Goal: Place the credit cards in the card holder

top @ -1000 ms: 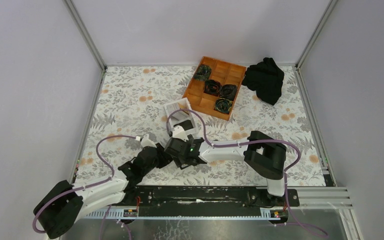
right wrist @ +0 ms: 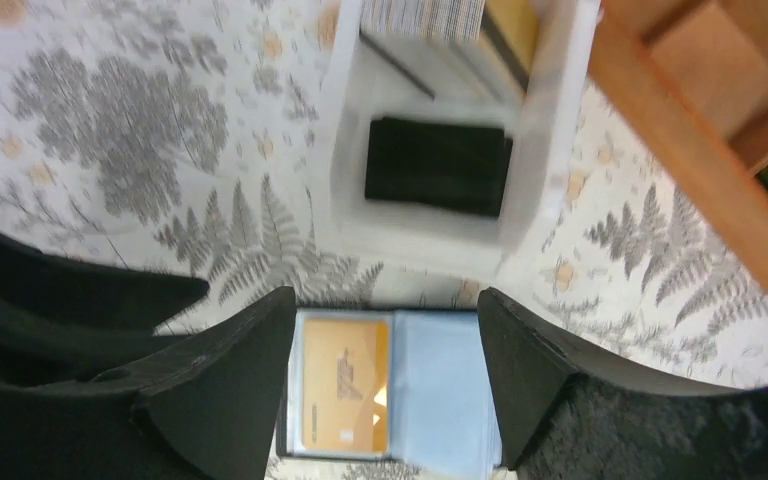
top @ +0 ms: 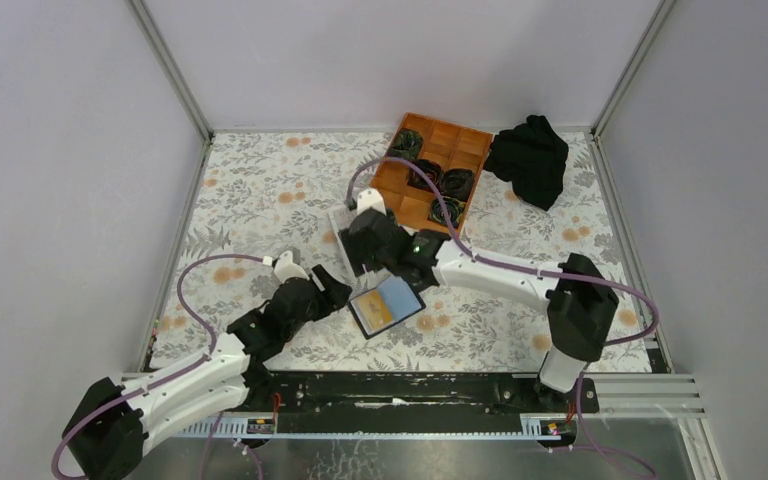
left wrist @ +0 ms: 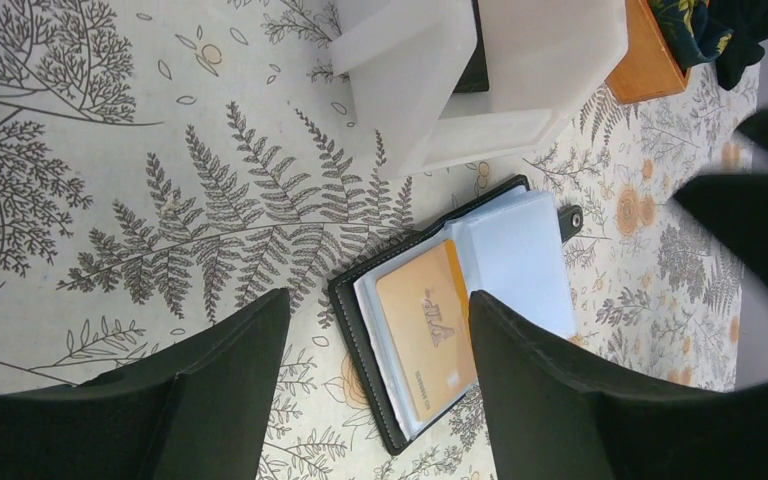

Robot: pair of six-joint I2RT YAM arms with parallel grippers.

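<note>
A black card holder (top: 385, 305) lies on the table, with an orange card (left wrist: 420, 330) on one side and pale blue sleeves (left wrist: 520, 260) on the other. Behind it stands a white box (right wrist: 330, 140) containing dark and striped cards (right wrist: 435, 165). My left gripper (top: 330, 288) is at the holder's left, fingers apart, nothing visible between them. My right gripper (top: 355, 250) hangs over the white box and holder, also open and empty in the right wrist view.
An orange divided tray (top: 390, 180) with dark coiled items stands behind, a black cloth (top: 528, 160) to its right. The table's left and right parts are clear.
My right arm has risen and moved toward the back, uncovering the card holder. My left gripper has shifted slightly up and back, and its fingers appear wider apart.
</note>
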